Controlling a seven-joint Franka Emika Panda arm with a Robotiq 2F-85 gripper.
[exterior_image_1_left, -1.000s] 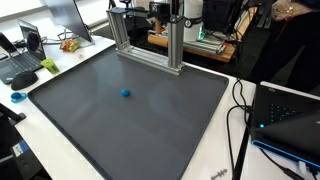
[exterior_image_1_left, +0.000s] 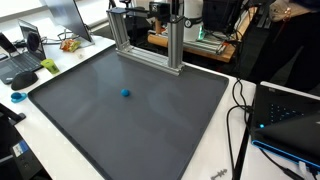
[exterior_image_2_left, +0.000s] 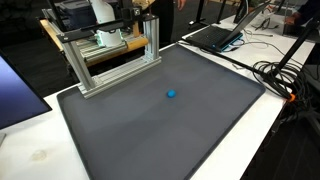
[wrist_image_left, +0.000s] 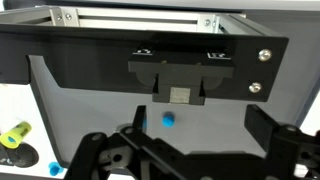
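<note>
A small blue object (exterior_image_1_left: 126, 93) lies alone on the dark grey mat (exterior_image_1_left: 130, 125), left of its middle in exterior view 1. Exterior view 2 has the same blue object (exterior_image_2_left: 171, 93) toward the mat's far side. From the wrist, a blue spot (wrist_image_left: 168, 119) shows beyond the edge of a black crossbar (wrist_image_left: 90, 58). My gripper is open, its dark fingers wide apart with nothing seen between them. In the exterior views the fingers cannot be made out against the dark parts near the metal frame.
A silver metal frame (exterior_image_2_left: 122, 75) stands along one edge of the mat. A yellow-green item (exterior_image_1_left: 49, 65) and a blue item (exterior_image_1_left: 18, 97) sit on the white table beside the mat. Cables (exterior_image_2_left: 285, 80) and a laptop (exterior_image_2_left: 218, 38) lie off the mat. Most of the mat is bare.
</note>
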